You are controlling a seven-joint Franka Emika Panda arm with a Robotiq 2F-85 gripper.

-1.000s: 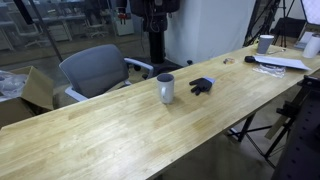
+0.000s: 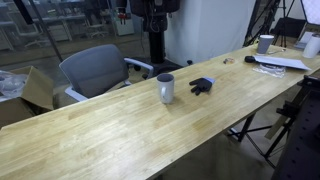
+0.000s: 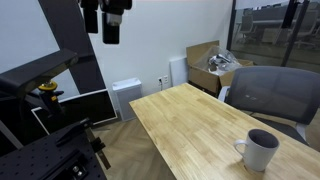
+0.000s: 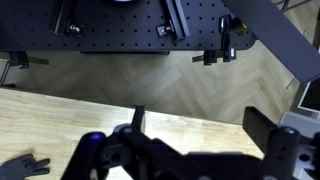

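A grey mug (image 2: 166,89) stands upright on the wooden table, its handle showing; the same mug (image 3: 260,151) is near the lower right in the second exterior view. To its right lies a small black item (image 2: 202,86), perhaps a glove, with a grey piece beside it. A dark, glove-like shape (image 4: 22,167) appears at the lower left of the wrist view. My gripper (image 3: 101,30) hangs high at the upper left, well away from the mug. Seen from the wrist, the gripper is open, its fingers wide apart and nothing between them.
Bare wood covers much of the table (image 3: 190,125). A grey office chair (image 2: 95,70) stands behind it, and a cardboard box (image 3: 207,72) sits beyond its far end. Papers, another cup (image 2: 265,44) and small items occupy the right end. Below the gripper shows a perforated black base (image 4: 120,35).
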